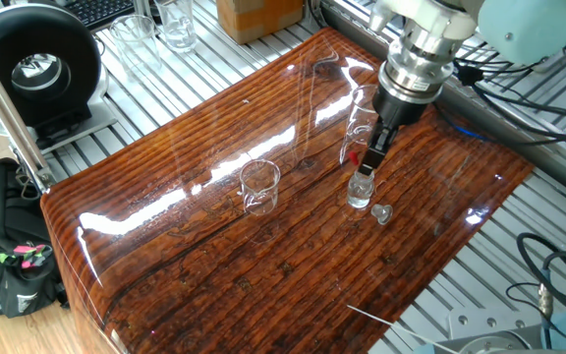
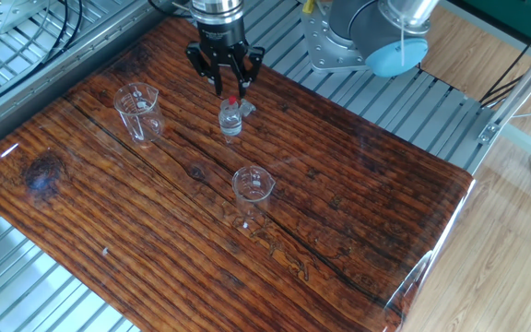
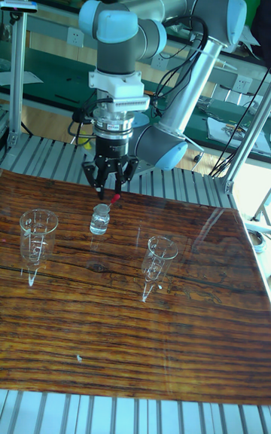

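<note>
A small clear bottle (image 1: 360, 191) with clear liquid stands upright on the glossy wooden table. A small red piece (image 2: 231, 100) shows at its mouth; in exterior view 3 the red piece (image 3: 114, 200) slants up towards one fingertip, and I cannot tell whether they touch. My gripper (image 2: 231, 90) is directly above the bottle, pointing down. Its two fingers are spread apart, open, with the red piece low between or just below them. A clear glass stopper (image 1: 382, 213) lies on the table beside the bottle. In exterior view 3 the bottle (image 3: 99, 220) is below the gripper (image 3: 109, 193).
One empty beaker (image 2: 253, 186) stands near the table's middle, another beaker (image 2: 140, 113) to the bottle's other side. A thin white rod (image 1: 391, 322) crosses the table's edge. The wooden table (image 2: 90, 221) is otherwise mostly bare.
</note>
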